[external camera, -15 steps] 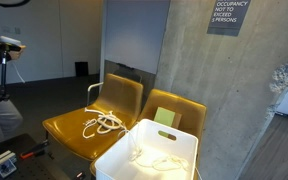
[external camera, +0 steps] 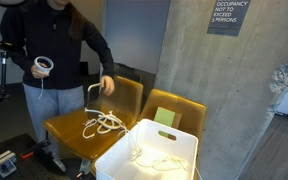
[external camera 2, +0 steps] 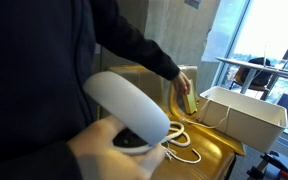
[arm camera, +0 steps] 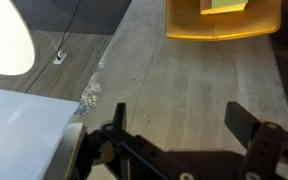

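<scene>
Seen in the wrist view, my gripper stands open, its dark fingers wide apart and nothing between them. Beyond it is a bare concrete wall. A white bin (external camera: 186, 147) holds a loose white cord (external camera: 167, 162) in exterior view 1. More white cord (external camera: 106, 122) lies tangled on the seat of an orange chair (external camera: 120, 95). On the other orange chair, behind the bin, a yellow-green block (external camera: 166, 117) leans against the backrest.
A person in a dark top (external camera: 59, 30) stands beside the chairs, holding a white ring-shaped controller (external camera: 43, 66); their other hand is over the left chair. The controller (external camera 2: 134, 105) looms close in exterior view 2. Concrete wall (external camera: 229, 90) rises behind.
The person has come in from the left edge up to the chairs, with one arm now reaching over the left chair. Bin, block and cords look unmoved.
</scene>
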